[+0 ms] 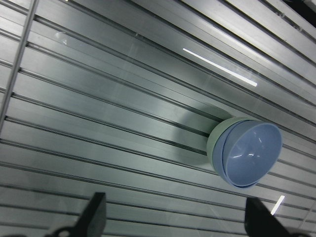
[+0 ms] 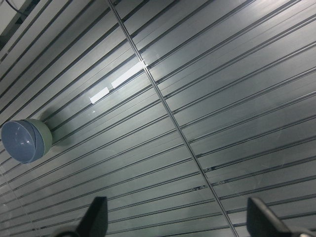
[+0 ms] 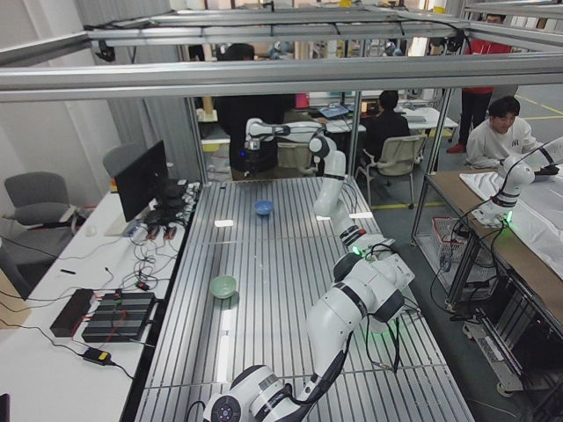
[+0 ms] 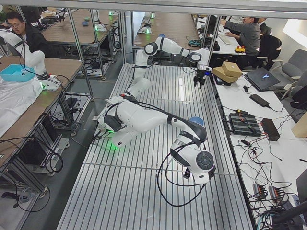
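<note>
In the left wrist view, blue bowls point(image 1: 251, 154) sit nested inside a pale green bowl point(image 1: 215, 138), right of centre, above my open, empty left gripper. The right wrist view shows a similar blue-and-green stack point(image 2: 19, 140) at the left edge; my right gripper is open and empty. In the camera left view, a green bowl point(image 3: 223, 287) and a blue bowl point(image 3: 263, 207) stand apart on the slatted metal table point(image 3: 185, 352). A blue bowl point(image 4: 196, 120) shows partly behind an arm in the camera right view.
A side desk point(image 3: 53, 387) holds a monitor point(image 3: 141, 180), power boxes and cables. Metal frame bars run overhead. Another bench point(image 4: 19, 110) with a robot arm stands alongside. Much of the slatted surface is bare.
</note>
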